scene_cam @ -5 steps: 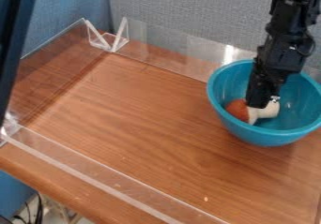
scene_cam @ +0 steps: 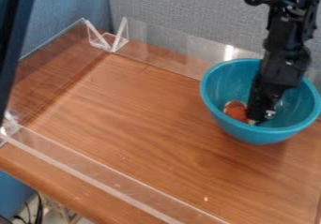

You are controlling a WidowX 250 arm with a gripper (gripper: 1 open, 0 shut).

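Observation:
A teal bowl [scene_cam: 286, 125] stands at the right of the wooden table. Inside it lies an orange-red item [scene_cam: 235, 110], with a small pale patch beside it, mostly hidden by my arm. My gripper [scene_cam: 258, 115] reaches down into the bowl from above, its tip low among the contents; whether its fingers are open or shut is hard to see.
The wooden table [scene_cam: 126, 134] is clear to the left of the bowl. Clear low walls run along its left and back edges, with a white bracket [scene_cam: 111, 38] at the back. A dark upright sits at the far left.
The gripper has moved lower into the bowl and now covers much of the pale item. The bowl shifted slightly left compared with a second ago.

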